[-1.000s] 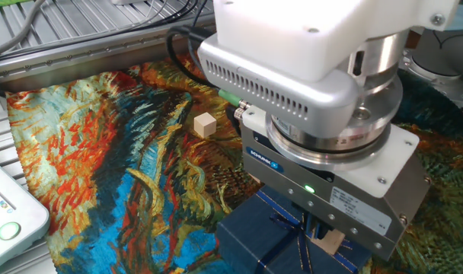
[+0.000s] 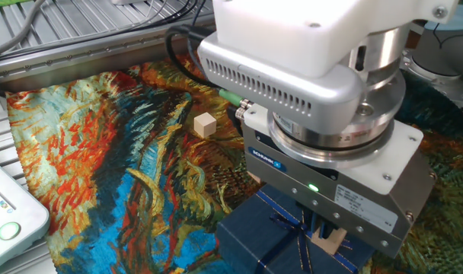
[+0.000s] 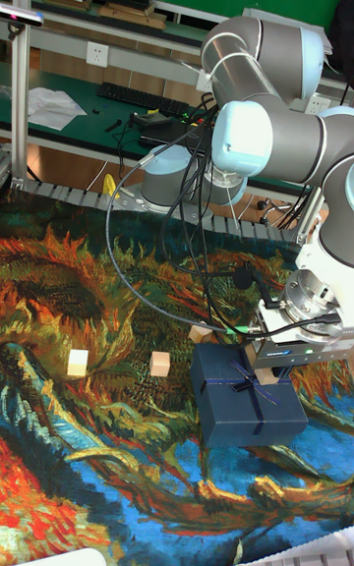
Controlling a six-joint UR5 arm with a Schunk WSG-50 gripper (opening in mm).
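Note:
Low over a dark blue gift box (image 2: pixel 254 228) stands my gripper (image 2: pixel 317 224), its dark fingers close to the lid and ribbon bow. A wooden block (image 2: pixel 332 241) shows at the fingers, above the lid; whether the fingers clasp it I cannot tell. In exterior view 3 the box (image 3: pixel 236 420) lies on the patterned cloth, and the same block (image 3: pixel 265 375) appears under the gripper (image 3: pixel 267 365). The gripper body hides much of the fingers.
A pale cube (image 3: pixel 78 363) and a light brown cube (image 3: pixel 159 364) sit apart on the cloth. Another block (image 3: pixel 200 333) lies just behind the box, near the cables. A white device (image 2: pixel 11 213) borders the cloth at left. Open cloth extends left of the box.
The gripper has shifted very slightly to the right in exterior view 2. The box and the pale cube have stayed put.

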